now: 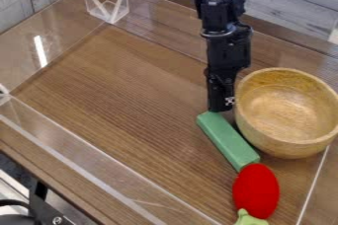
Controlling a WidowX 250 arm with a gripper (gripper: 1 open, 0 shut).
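Note:
The black gripper hangs from the arm at the upper middle, low beside the left rim of a tan bowl, shut with nothing visible between its fingers. Just below it a green bar lies on the wooden table, slanting toward the lower right. A red oval object lies below the bar, and a light green object is cut off at the bottom edge.
A clear plastic piece stands at the back left. The left and middle of the table are otherwise clear. Part of a dark object shows at the bottom left corner.

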